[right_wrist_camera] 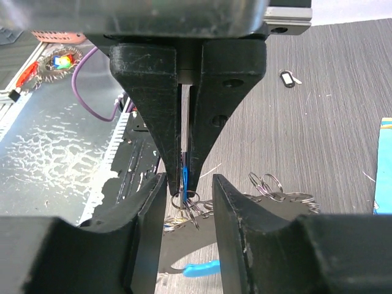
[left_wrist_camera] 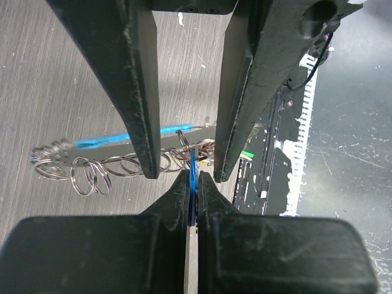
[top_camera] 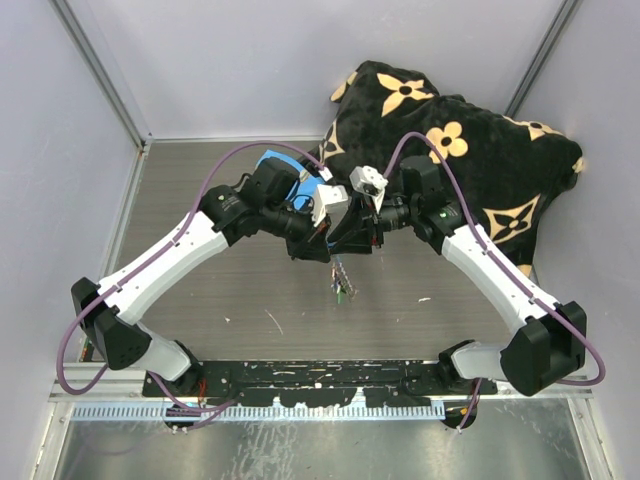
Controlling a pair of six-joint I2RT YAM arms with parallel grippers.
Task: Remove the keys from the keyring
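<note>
My left gripper is shut on a thin blue strap (left_wrist_camera: 192,180). A cluster of wire rings (left_wrist_camera: 92,174) and colourful small pieces hangs just below it, with a grey flat piece that has a blue strip (left_wrist_camera: 101,142). Individual keys are hard to tell apart. My right gripper stands part open, its fingers (right_wrist_camera: 150,214) on either side of the left fingertips and the strap, apart from each other. In the top view, the bunch (top_camera: 342,285) dangles under both grippers, whose fingertips largely hide each other.
A small black fob (right_wrist_camera: 286,78) lies on the wood floor. At the back stand a blue item (top_camera: 290,165) and a dark flowered cushion (top_camera: 440,130). In the front, a clear stretch of floor (top_camera: 300,330) leads to the black rail with white teeth.
</note>
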